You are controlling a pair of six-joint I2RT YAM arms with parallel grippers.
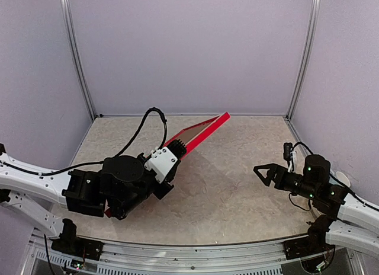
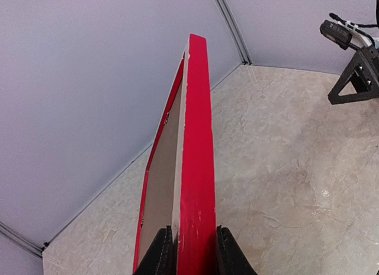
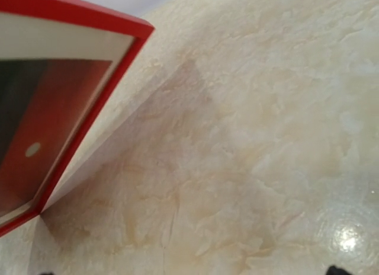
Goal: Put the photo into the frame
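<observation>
A red picture frame (image 1: 203, 134) with a brown back is raised and tilted up in my left gripper (image 1: 170, 157), which grips its edge; in the left wrist view the red edge (image 2: 196, 127) runs between the fingers. The right wrist view shows a corner of its front, with a cream mat and a red and dark picture (image 3: 41, 133). My right gripper (image 1: 262, 173) stands open at the right, apart from the frame. No separate photo is visible.
The beige marble table (image 1: 231, 204) is largely clear, with walls at the back and sides. A small white object (image 1: 341, 180) sits behind the right arm.
</observation>
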